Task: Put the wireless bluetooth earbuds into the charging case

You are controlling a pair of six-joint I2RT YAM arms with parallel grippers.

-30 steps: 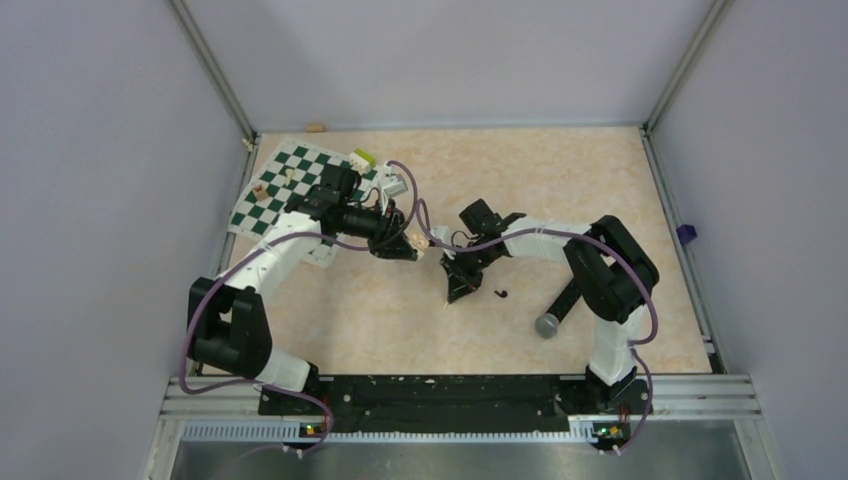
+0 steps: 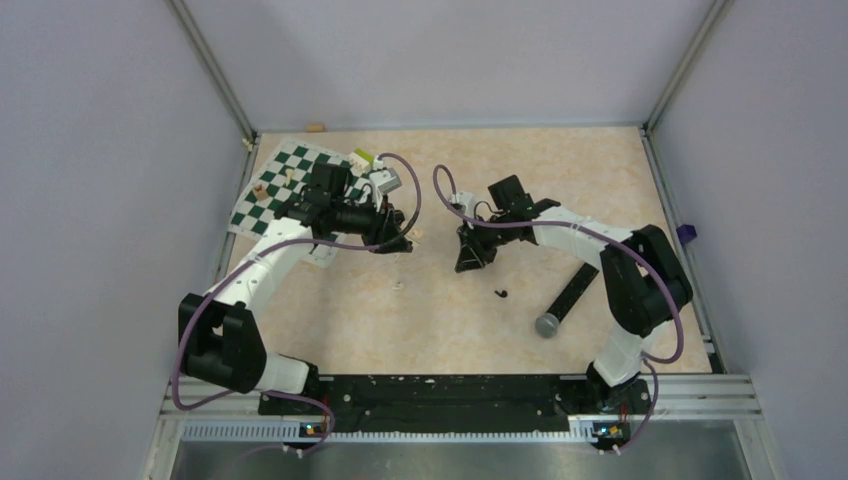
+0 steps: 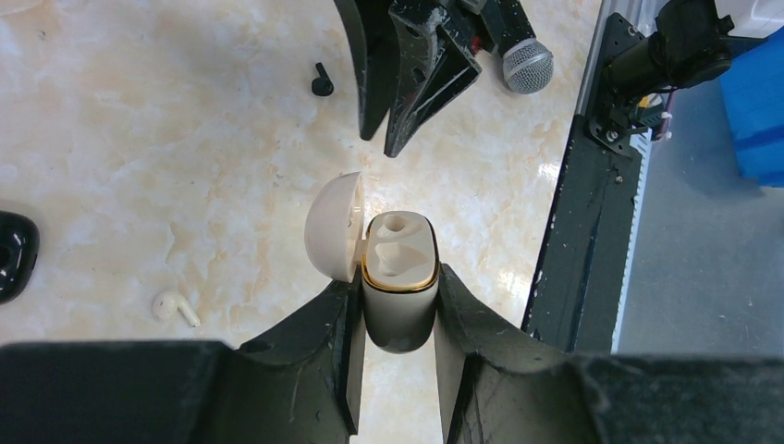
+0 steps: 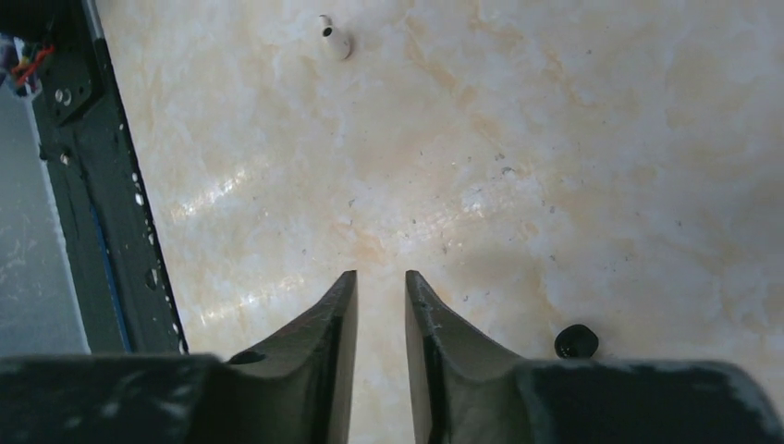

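Note:
My left gripper (image 2: pixel 408 243) is shut on the white charging case (image 3: pixel 399 314), held above the table. Its lid (image 3: pixel 333 227) stands open, and two hollows in its top look empty. A white earbud (image 3: pixel 171 305) lies on the table; the top view shows this earbud (image 2: pixel 398 286) below the left gripper. It also appears as a white earbud (image 4: pixel 336 42) near the top of the right wrist view. My right gripper (image 2: pixel 468 268) is part open over the table to the right of the case, with nothing between its fingers.
A black earbud (image 2: pixel 501 293) lies right of the right gripper. The microphone (image 2: pixel 547 324) lies farther right. A black case (image 3: pixel 14 254) shows at the left wrist view's edge. Behind the left arm is a checkered board (image 2: pixel 270 190). Front middle table is clear.
My right gripper has moved back and right, away from the front. A small pale thing showed at its tips earlier; none shows there now. The left gripper shifted slightly back and left with the case.

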